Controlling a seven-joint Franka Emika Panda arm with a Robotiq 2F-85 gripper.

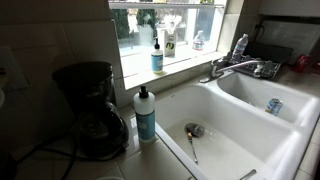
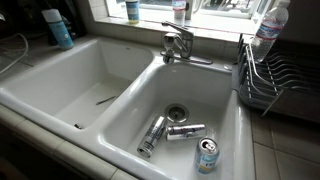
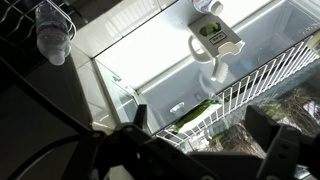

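Note:
My gripper shows only in the wrist view, fingers wide apart with nothing between its fingers. Beyond it are the window and sill, where a white container with a green label (image 3: 215, 38) stands. A clear water bottle (image 3: 52, 38) is at the upper left, by the dark rack. Well apart from the gripper, several cans lie or stand in the right basin of the sink: one upright (image 2: 207, 154), one on its side (image 2: 187, 131), another tilted (image 2: 152, 136).
A blue-labelled bottle (image 1: 145, 116) stands on the counter beside a black coffee maker (image 1: 90, 108). On the sill is a soap bottle (image 1: 157, 58). The faucet (image 2: 178, 42) rises behind the basins; a dish rack (image 2: 275, 78) stands at right. The left basin (image 2: 75, 75) is mostly empty.

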